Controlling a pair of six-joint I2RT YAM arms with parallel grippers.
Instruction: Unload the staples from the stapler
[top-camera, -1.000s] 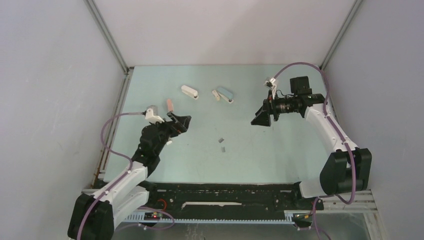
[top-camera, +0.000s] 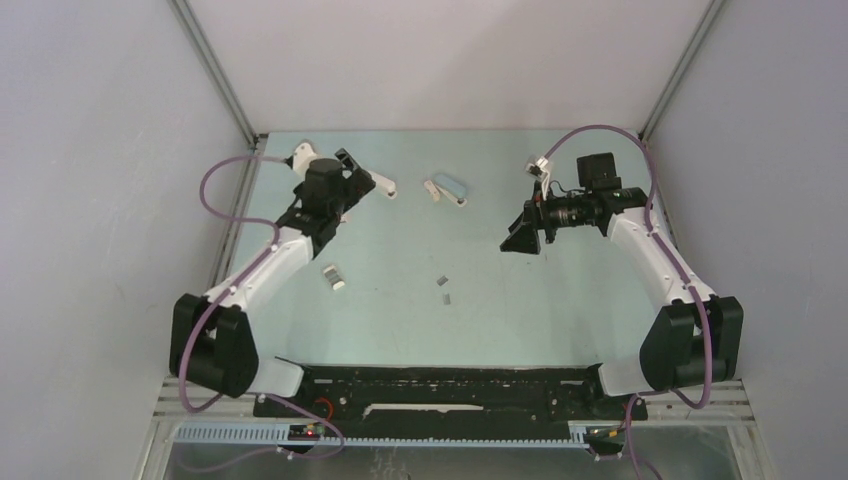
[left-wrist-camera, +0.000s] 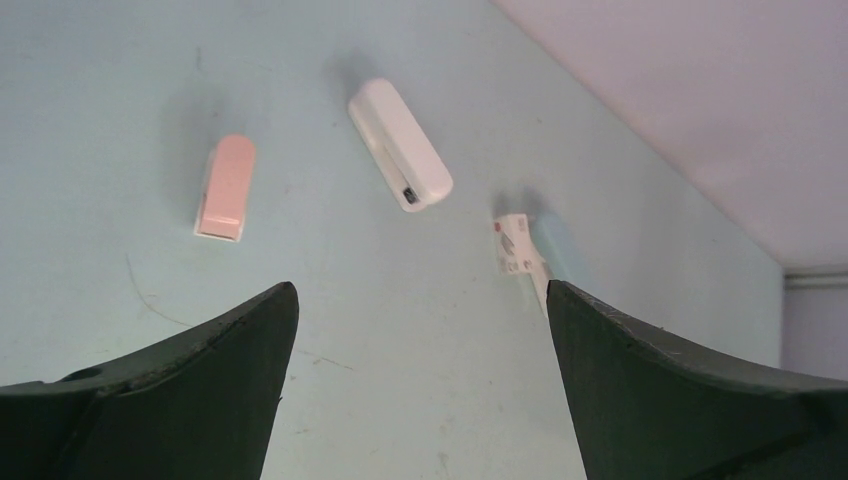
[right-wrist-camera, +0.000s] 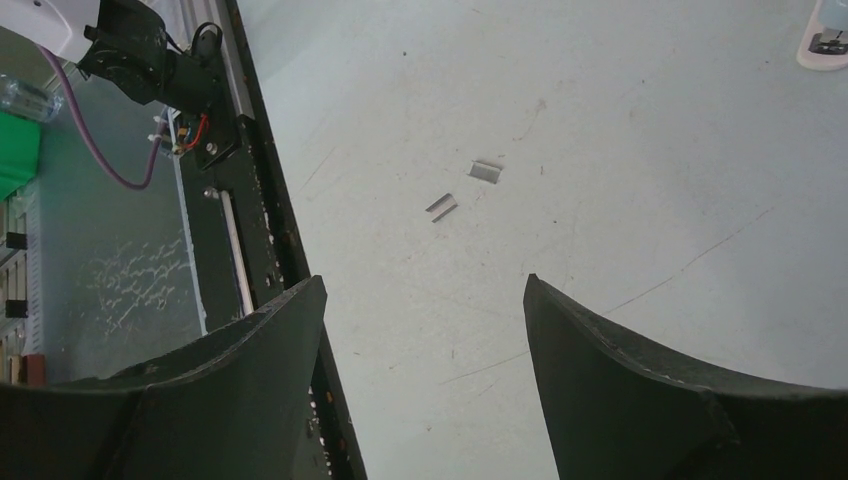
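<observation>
The left gripper is open and empty, held above the back left of the table. In the left wrist view, a pink stapler (left-wrist-camera: 228, 188) lies at the left, a white stapler (left-wrist-camera: 400, 145) beyond the fingers, and a blue stapler (left-wrist-camera: 562, 248) partly behind the right finger. From above, the left arm hides most of the pink stapler. My right gripper (top-camera: 534, 236) hovers over the right half, its fingers apart and nothing between them. Two small grey staple strips (right-wrist-camera: 486, 171) lie loose on the table, clear of both grippers.
Beside the blue stapler is a small pale item (top-camera: 432, 190). Another small white-and-grey object (top-camera: 333, 277) lies near the left arm. The table's middle is mostly bare, and walls (top-camera: 440, 60) stand behind and at both sides.
The left arm has moved toward the back of the table, now covering the pink stapler and uncovering the small white-and-grey object. The right arm looks almost unmoved. The staple strips stay put.
</observation>
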